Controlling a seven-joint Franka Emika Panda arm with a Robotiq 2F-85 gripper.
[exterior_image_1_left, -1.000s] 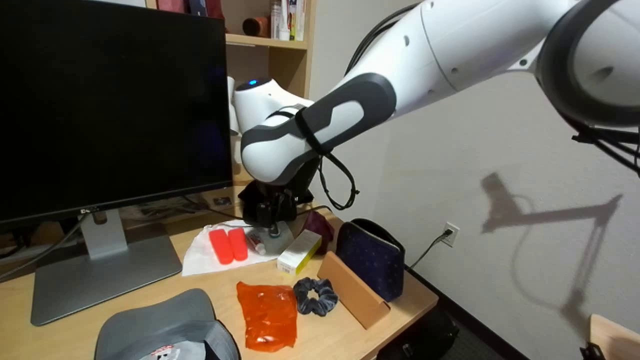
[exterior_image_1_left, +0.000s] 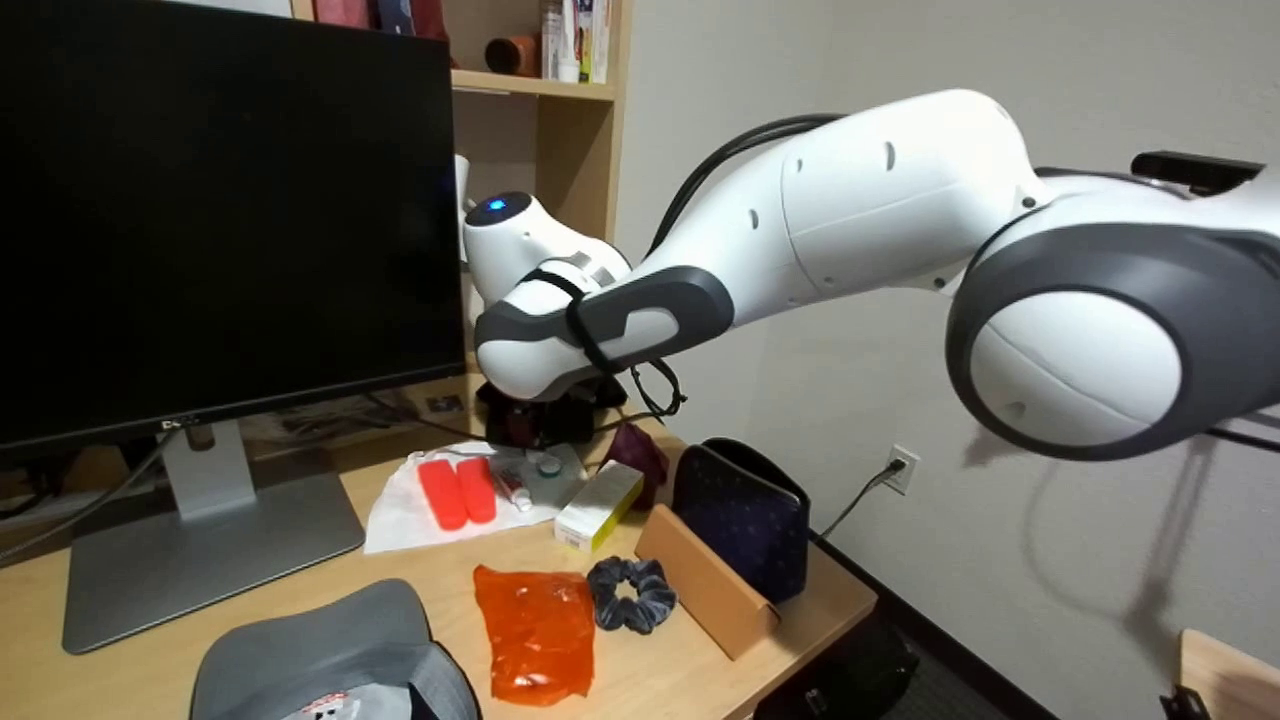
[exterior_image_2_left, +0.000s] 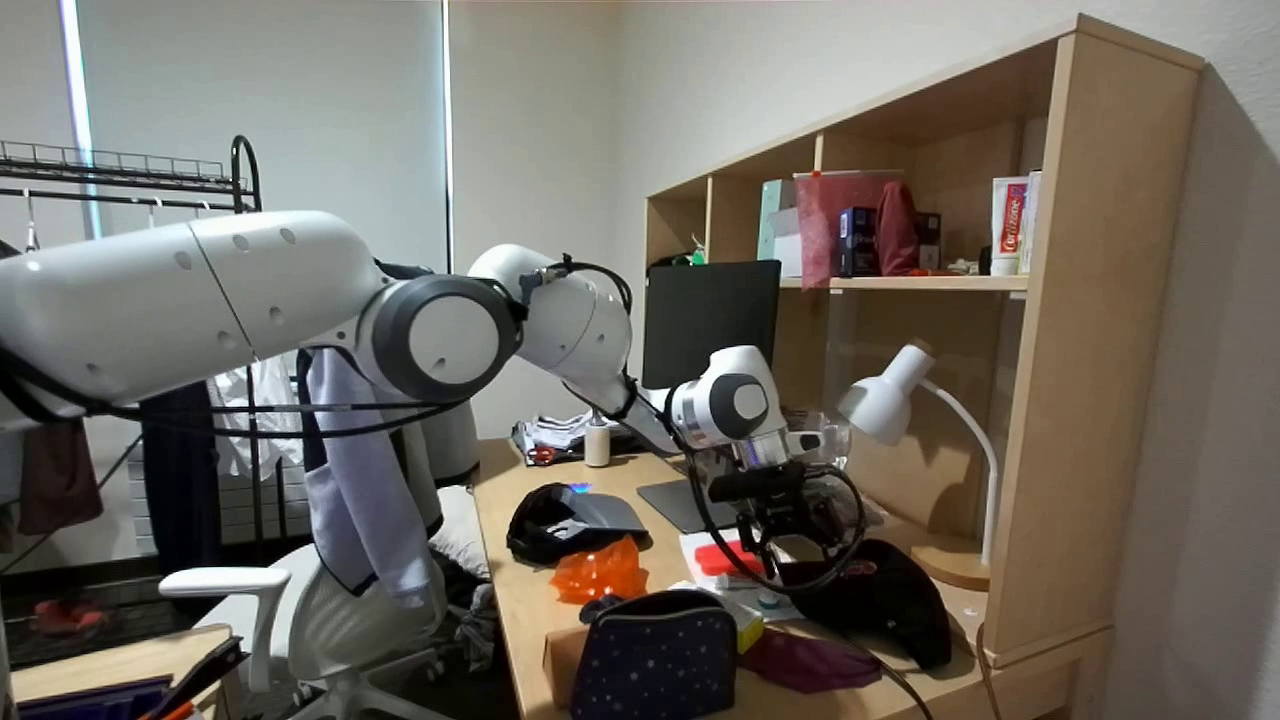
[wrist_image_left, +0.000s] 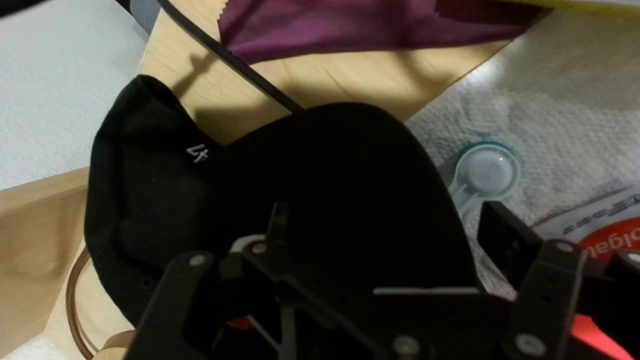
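My gripper stands open in the wrist view, its fingers well apart over the brim of a black cap (wrist_image_left: 354, 174). No object shows held between them, though the dark fingers are hard to separate from the dark cloth. In exterior view 2 the gripper is partly lost among cables, near the same black cap (exterior_image_2_left: 894, 606). A small clear container with a teal rim (wrist_image_left: 487, 171) lies on the white towel (wrist_image_left: 576, 114) beside the brim. Part of a Colgate package (wrist_image_left: 612, 240) appears behind the right finger. In exterior view 1 the arm's wrist hides the gripper.
Red cases (exterior_image_1_left: 459, 492), a white and yellow box (exterior_image_1_left: 600, 504), a maroon pouch (wrist_image_left: 360, 27), a dark starry bag (exterior_image_1_left: 744, 516), an orange bag (exterior_image_1_left: 536, 630), a scrunchie (exterior_image_1_left: 632, 593) and a grey cap (exterior_image_1_left: 324, 648) share the desk. The monitor (exterior_image_1_left: 228, 216) and lamp (exterior_image_2_left: 882, 402) stand close to the arm.
In exterior view 1 the arm's upper links have come down and flattened. Its wrist has shifted slightly left, and the gripper visible earlier over the towel is now hidden. The desk objects look unmoved.
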